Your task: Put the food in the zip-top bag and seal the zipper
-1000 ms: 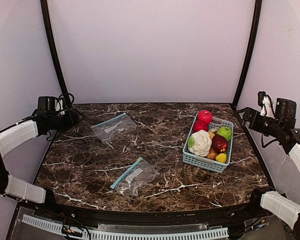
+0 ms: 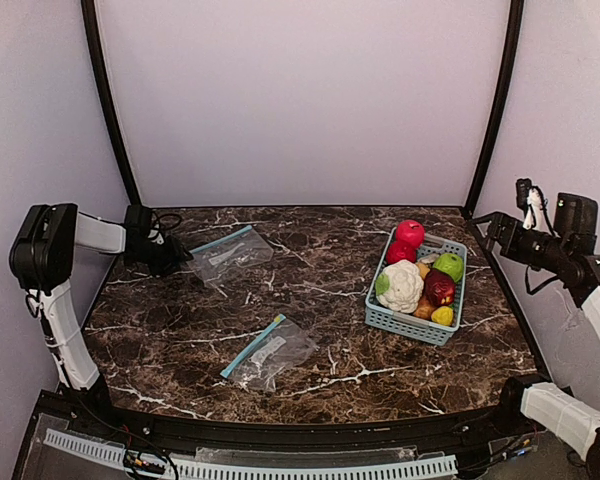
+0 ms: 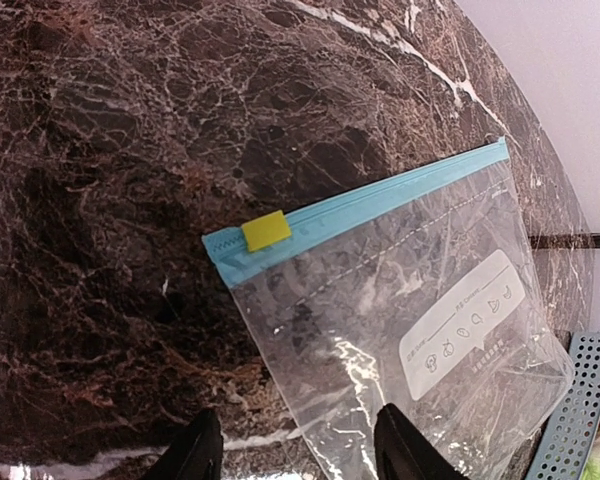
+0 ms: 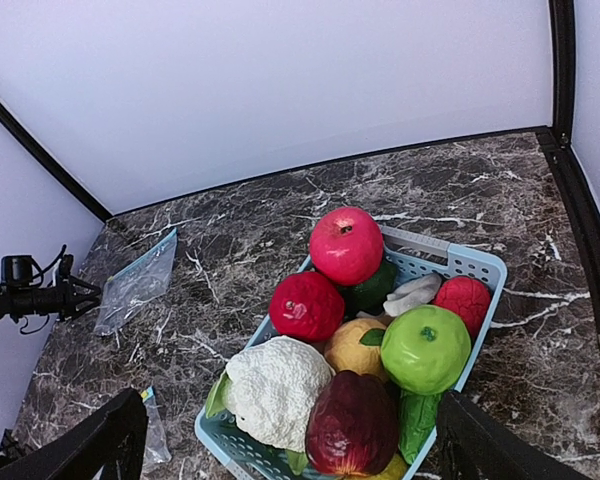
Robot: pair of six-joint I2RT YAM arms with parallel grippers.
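Two clear zip top bags lie flat: the far bag (image 2: pixel 228 259) at the back left, the near bag (image 2: pixel 270 358) at front centre. In the left wrist view the far bag (image 3: pixel 380 300) shows a blue zipper strip (image 3: pixel 380 197) with a yellow slider (image 3: pixel 266 231) at its left end. My left gripper (image 2: pixel 183 262) is by this bag's left end, fingers apart with nothing held. Toy food fills a blue basket (image 2: pixel 405 326), including a cauliflower (image 4: pixel 278 391), red apple (image 4: pixel 347 246) and green apple (image 4: pixel 426 348). Over the right edge hangs my right gripper (image 2: pixel 488 232), open and empty.
Bare marble tabletop (image 2: pixel 330 270) lies between the bags and the basket. A back wall (image 2: pixel 300 100) and side walls close in the table. A dark rail (image 2: pixel 280 432) runs along the front edge.
My left arm has swung in from the left, and its gripper has moved rightward and down in the top view to the far bag. The right arm, bags and basket look unmoved.
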